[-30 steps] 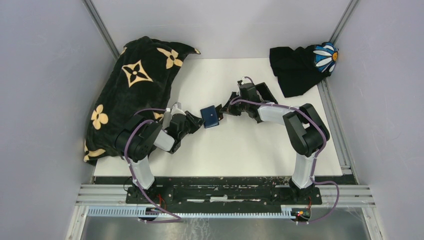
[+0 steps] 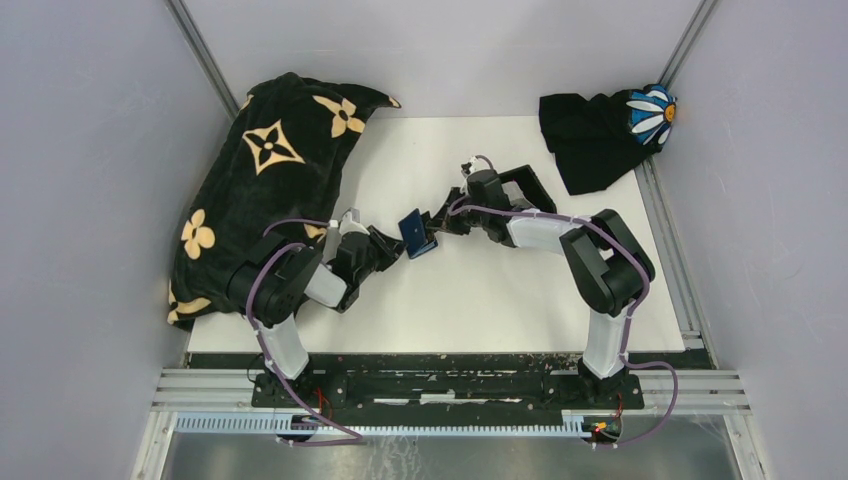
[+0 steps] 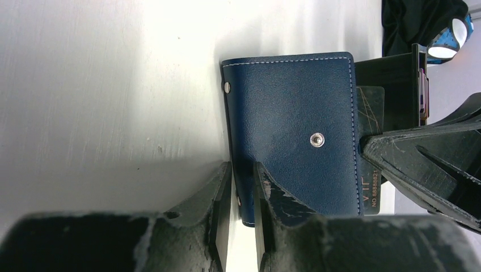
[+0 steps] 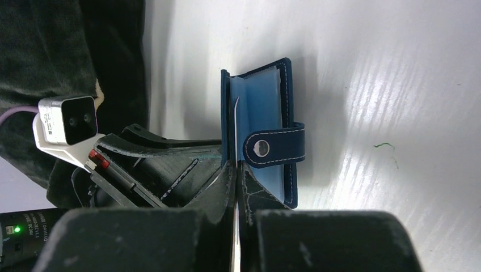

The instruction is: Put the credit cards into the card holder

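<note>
The navy card holder (image 2: 412,233) stands between both grippers at mid-table; its snap strap and bluish clear sleeves (image 4: 266,107) face the right wrist camera. A dark card (image 3: 371,107) with gold lettering protrudes partly from the holder's right side. My right gripper is shut on this card, whose thin edge runs between the fingertips and in beside one cover. Which sleeve it lies in cannot be told. At the spine side, my left gripper is open partway, a gap showing between its fingertips and the holder's spine edge close to them.
A black box (image 2: 540,188) stands behind the right arm, with thin card edges (image 3: 422,93) showing in it. Black patterned cloth (image 2: 270,190) covers the left side; another black cloth (image 2: 590,145) lies back right. The front table (image 2: 470,310) is clear.
My right gripper has moved left toward the holder, and less of the card shows outside it. The holder has shifted slightly left and tilted. The left arm has barely moved.
</note>
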